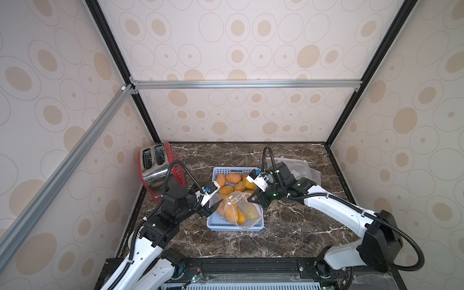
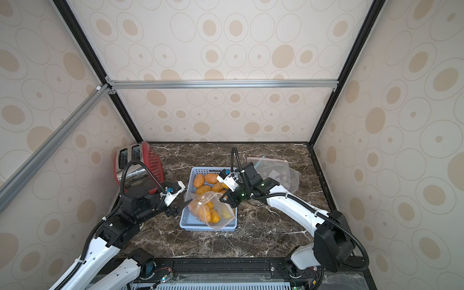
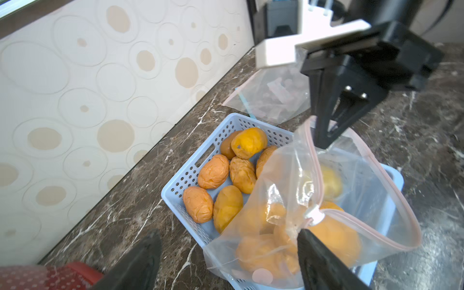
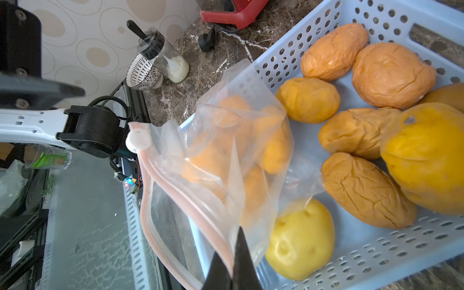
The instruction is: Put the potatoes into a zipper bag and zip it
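Note:
A clear zipper bag with pink zip strips holds several potatoes and lies in the front part of the blue basket. Loose potatoes fill the back of the basket. My right gripper is shut on the bag's pink-edged rim, near the basket's right side. My left gripper stands open above the basket's left front, beside the bag, nothing between its fingers.
A red toaster stands at the left against the wall. A second clear bag lies on the marble counter behind and right of the basket. The counter around the basket's front is fairly clear.

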